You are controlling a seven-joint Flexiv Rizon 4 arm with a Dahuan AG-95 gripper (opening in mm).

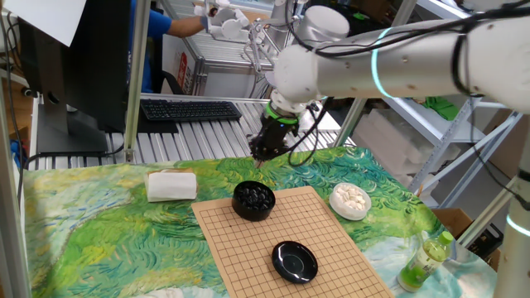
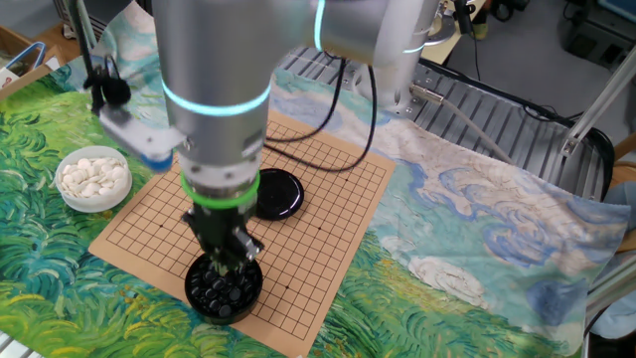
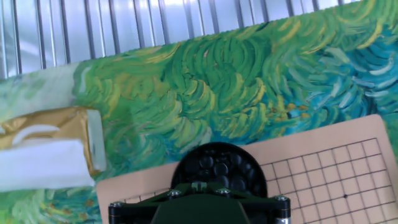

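Note:
My gripper hangs in the air above the black bowl in exterior view 1. That bowl is full of black stones and sits on the far part of the wooden grid board. Seen from exterior view 2, the gripper overlaps the bowl of black stones. The wrist view has the gripper body along the bottom edge, covering the near part of the bowl. Whether its fingers are open or shut is unclear, and no held object can be made out.
A black lid lies on the board, which bears no loose stones that I can see. Right of the board stands a white bowl of white stones, with a green bottle nearer. A tissue pack lies left on the painted cloth.

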